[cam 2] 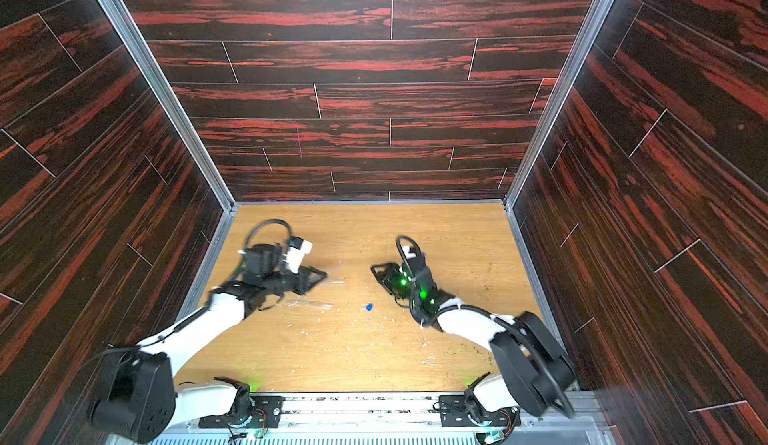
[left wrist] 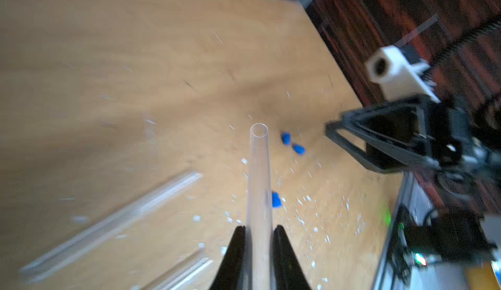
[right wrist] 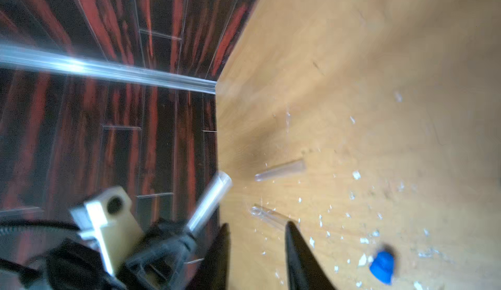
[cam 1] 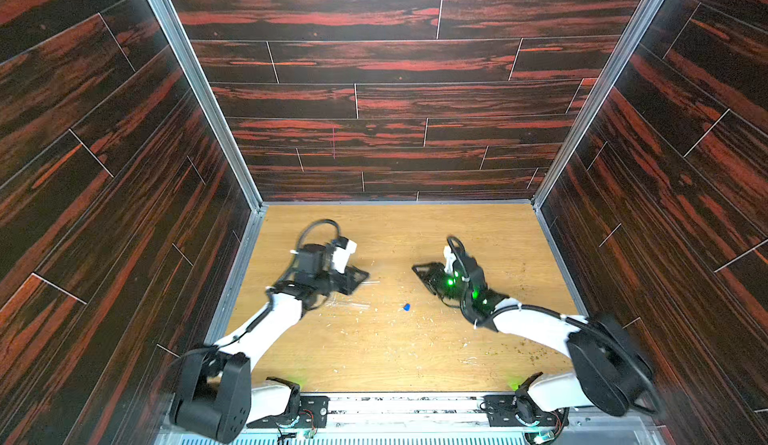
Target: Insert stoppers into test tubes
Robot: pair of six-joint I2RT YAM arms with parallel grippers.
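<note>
My left gripper is shut on a clear test tube (left wrist: pixel 258 185). The tube points away from the fingers, and its visible end looks like a bare clear rim with no blue on it. Facing it from the right side, my right gripper has its fingers apart, and nothing shows between them. A blue stopper (right wrist: pixel 382 267) lies on the table. In the left wrist view it appears beyond the tube as a blue stopper (left wrist: pixel 276 199), with two more small blue pieces (left wrist: pixel 298 149) farther off.
Two clear tubes lie flat on the wooden table: one tube (right wrist: pixel 280 170) and another tube (right wrist: pixel 271 217). Small whitish shards (right wrist: pixel 356 175) are scattered around them. The back of the table (cam 1: pixel 384 225) is bare.
</note>
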